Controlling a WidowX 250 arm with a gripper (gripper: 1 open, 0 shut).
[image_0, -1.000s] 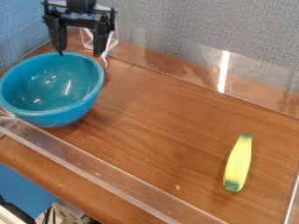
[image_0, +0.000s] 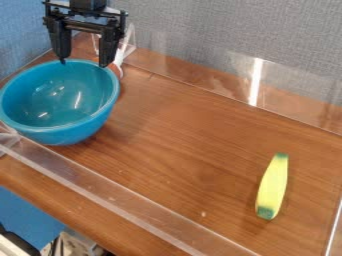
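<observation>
My gripper (image_0: 83, 52) is at the top left, open, above the back of a blue bowl (image_0: 60, 125) on the wooden table (image_0: 181, 170). Nothing shows between its fingers. A yellow oblong object (image_0: 271, 186) with greenish ends lies at the right of the table, well away from the bowl. A small pale item behind the gripper is partly hidden, too unclear to name.
Clear plastic edging (image_0: 134, 200) runs along the table's front, and a grey wall (image_0: 241, 35) stands at the back. The middle of the table between bowl and yellow object is free.
My gripper has shifted slightly to the left. The bowl and the yellow object have not moved.
</observation>
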